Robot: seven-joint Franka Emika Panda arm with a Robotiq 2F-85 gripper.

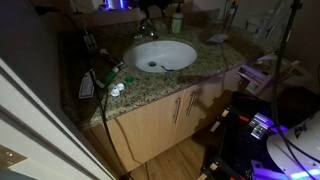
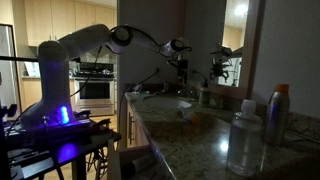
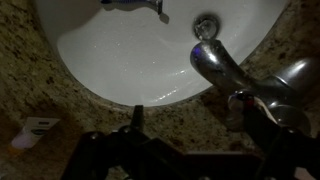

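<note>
A chrome faucet (image 3: 222,65) reaches over the white sink (image 3: 105,62) in the wrist view, its spout end near the drain. My gripper stands open above the counter at the back of the sink, its dark fingers (image 3: 137,118) spread apart. The right-hand finger overlaps the faucet's base in that view; whether they touch I cannot tell. Nothing shows held between the fingers. In exterior view 2 the arm (image 2: 95,40) stretches across to the sink. A dark, bluish utensil (image 3: 135,4) lies in the basin, partly cut off by the frame.
On the counter (image 1: 150,92), white round items (image 1: 117,90) and a green object (image 1: 129,79) sit left of the sink. A soap bottle (image 1: 177,22) stands behind it. A clear bottle (image 2: 243,140) and a metal one (image 2: 277,113) stand nearer the second camera.
</note>
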